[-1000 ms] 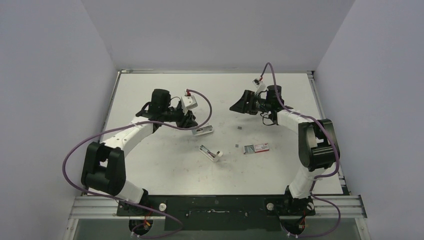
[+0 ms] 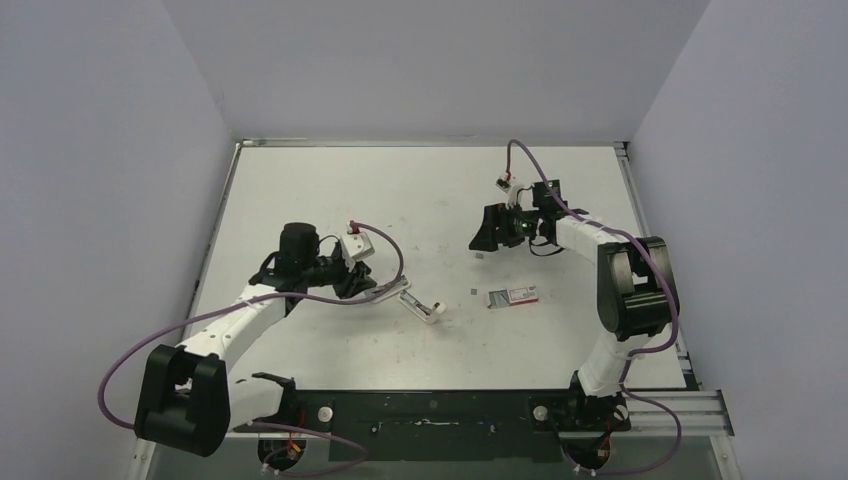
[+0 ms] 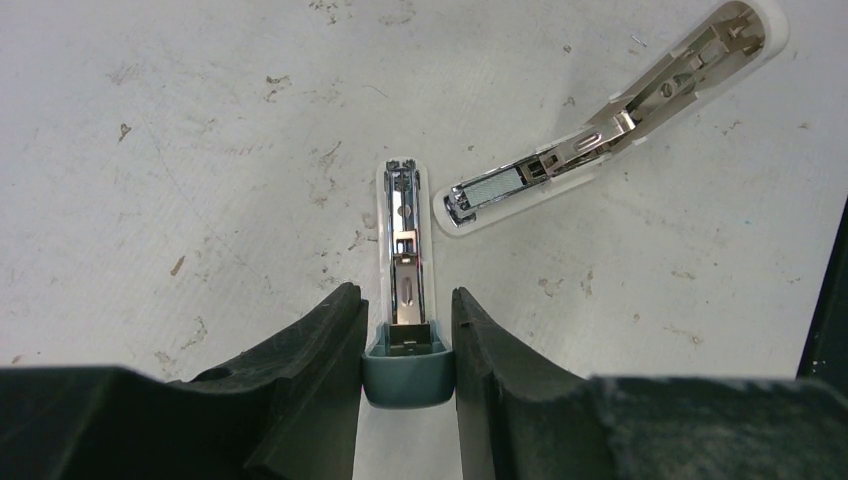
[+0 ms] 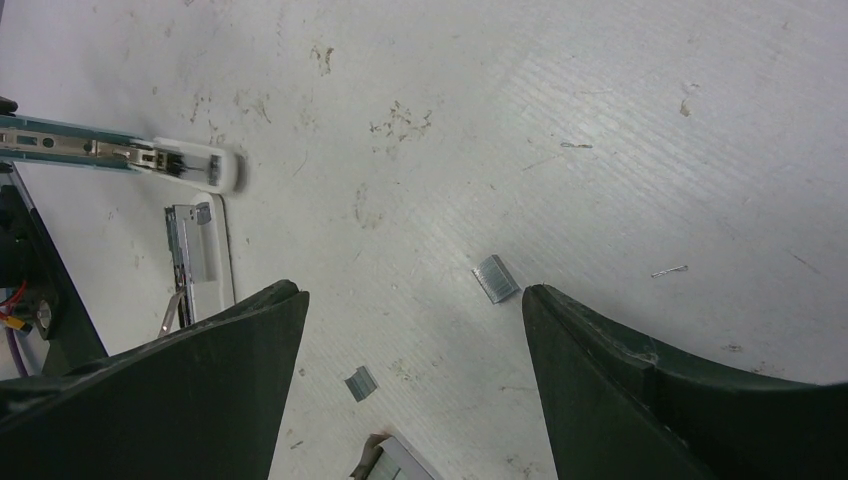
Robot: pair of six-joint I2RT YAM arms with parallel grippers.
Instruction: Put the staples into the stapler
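My left gripper is shut on the teal end of an open stapler, whose metal channel points away from it. A second open stapler, white-bodied, lies beside it, with a strip of staples visible in its channel. My right gripper stands open above the table, empty. Under it, a staple strip lies between the fingers in the right wrist view, with another small strip lower left.
A red-and-grey staple box lies right of centre. The table is clear at the back and left. Loose single staples are scattered on the right side.
My left gripper has moved left and toward the front with the stapler it holds. My right gripper has shifted slightly toward the front.
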